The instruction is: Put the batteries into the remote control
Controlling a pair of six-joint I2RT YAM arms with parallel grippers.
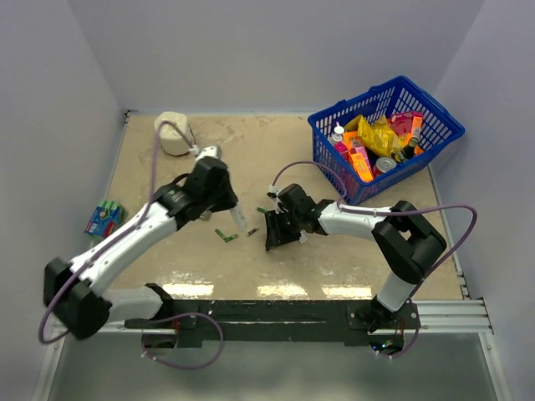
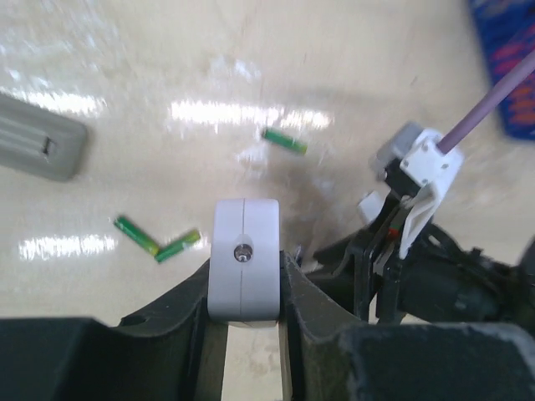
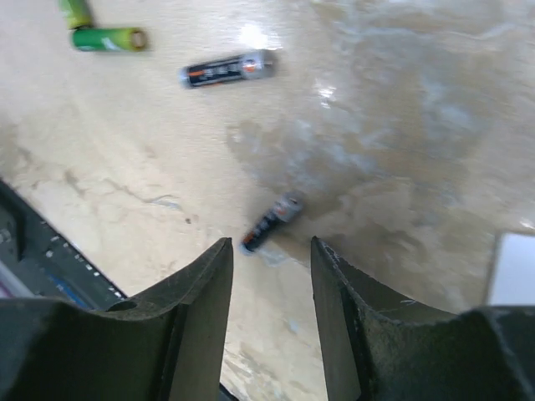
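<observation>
My left gripper (image 1: 227,205) is shut on a white remote (image 2: 245,259), lifted above the table. My right gripper is low over the table, part open, with a battery (image 3: 272,221) just beyond its fingertips; whether it touches that battery is unclear. A black-and-silver battery (image 3: 226,70) and green batteries (image 3: 109,39) lie farther off. In the left wrist view two green batteries (image 2: 176,247) lie left of the remote and another (image 2: 284,140) lies above it. A white piece (image 3: 514,267) lies at the right edge of the right wrist view.
A blue basket (image 1: 351,190) of groceries stands at the back right. A white roll (image 1: 171,134) sits at the back left, a battery pack (image 1: 102,221) at the left edge. A grey object (image 2: 42,146) lies on the table left of the batteries.
</observation>
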